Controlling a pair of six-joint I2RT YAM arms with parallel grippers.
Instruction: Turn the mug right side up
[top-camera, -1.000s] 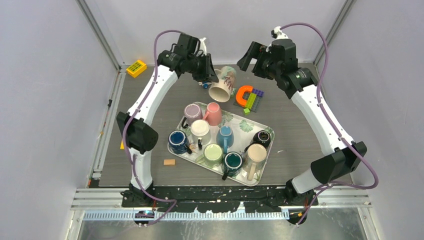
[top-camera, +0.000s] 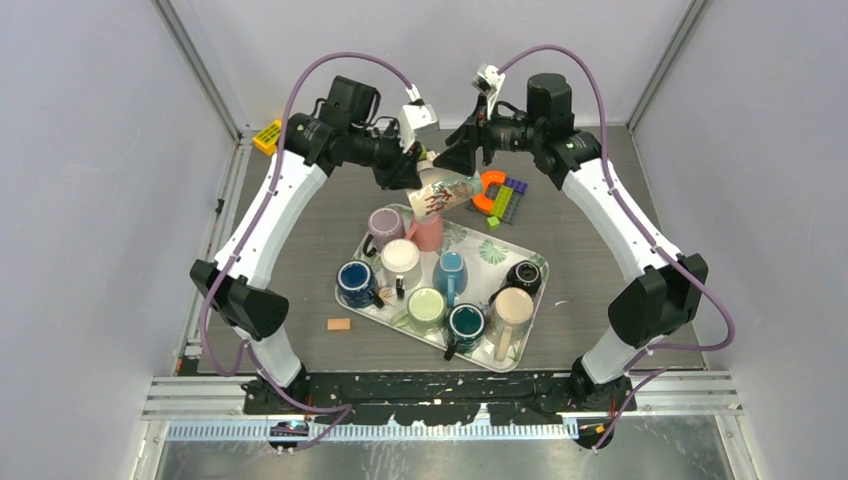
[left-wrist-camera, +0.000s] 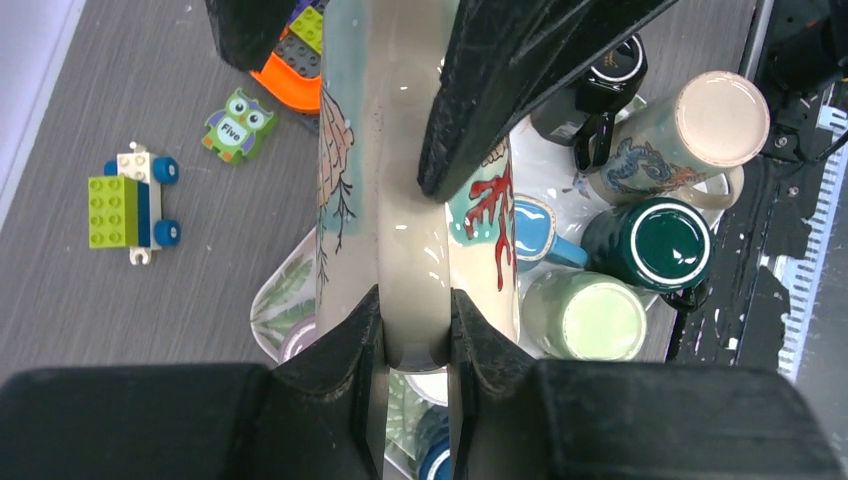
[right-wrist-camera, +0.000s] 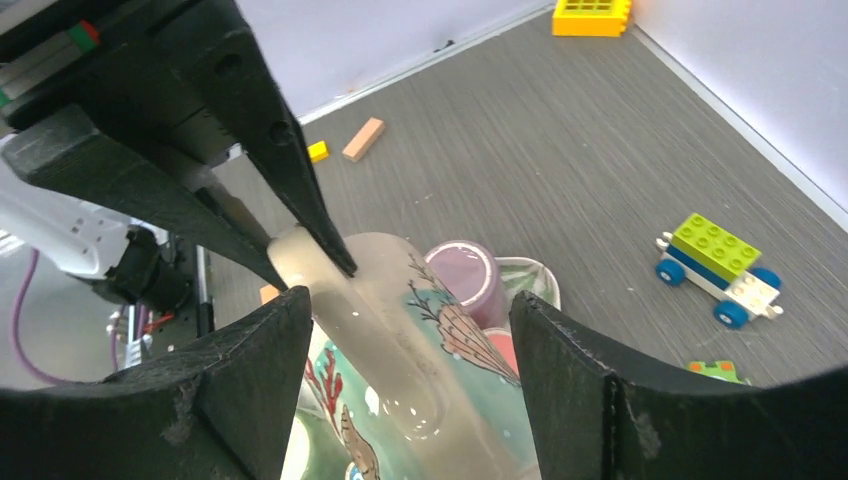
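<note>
A cream mug with coral designs (top-camera: 443, 195) hangs tilted in the air above the tray's back. My left gripper is shut on its handle, seen end-on in the left wrist view. My right gripper (top-camera: 460, 150) is at the mug's other end, its fingers part open on either side of the body in the right wrist view; whether they touch it I cannot tell.
A floral tray (top-camera: 490, 255) below holds several mugs, mostly upside down. Toy bricks (top-camera: 505, 200) lie behind it to the right, a small wooden block (top-camera: 338, 324) at front left. The right side floor area is clear.
The right arm has moved left to the mug. The left arm has shifted the mug, turning it to a more sideways angle.
</note>
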